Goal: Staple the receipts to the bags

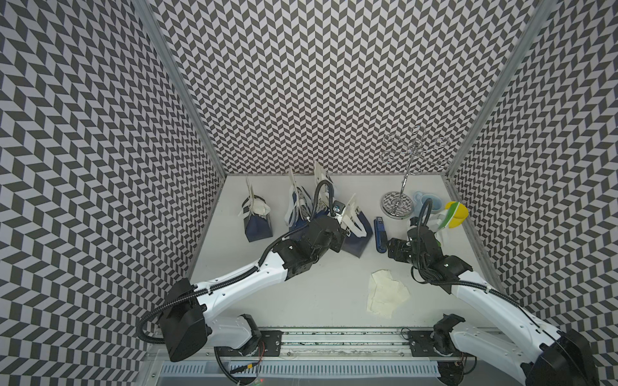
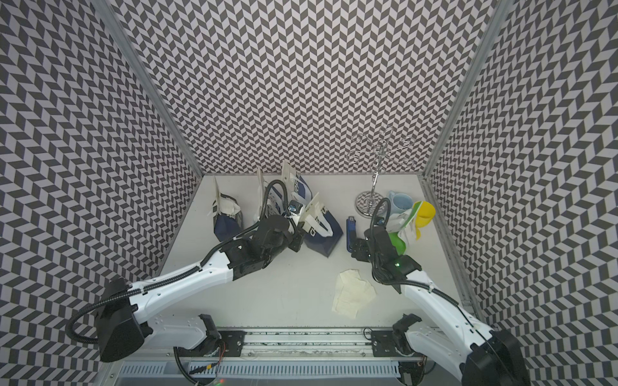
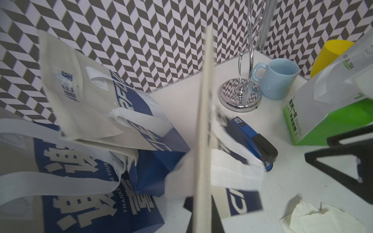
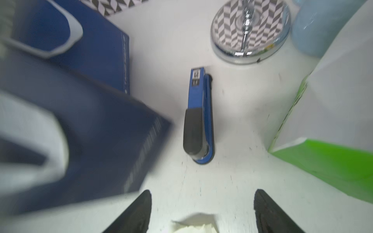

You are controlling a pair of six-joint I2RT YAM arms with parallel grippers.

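My left gripper is shut on the upper edge of a navy and cream paper bag (image 1: 358, 242), which tilts beside it. Seen edge-on, the bag's cream top (image 3: 204, 128) runs upright through the left wrist view. A blue stapler with a black grip (image 4: 199, 116) lies on the table, right of that bag. Just in front of the stapler is my right gripper, its fingers apart and nothing between them. Pale crumpled paper (image 1: 387, 293), possibly the receipts, lies near the front. Whether a receipt is fixed to the held bag cannot be seen.
Several similar bags (image 1: 258, 226) stand at the left and back. On the right are a chrome stand (image 1: 397, 204), a light blue mug (image 3: 277, 77), a green and white bag (image 3: 322, 112) and a yellow object (image 1: 457, 215). The front left table is clear.
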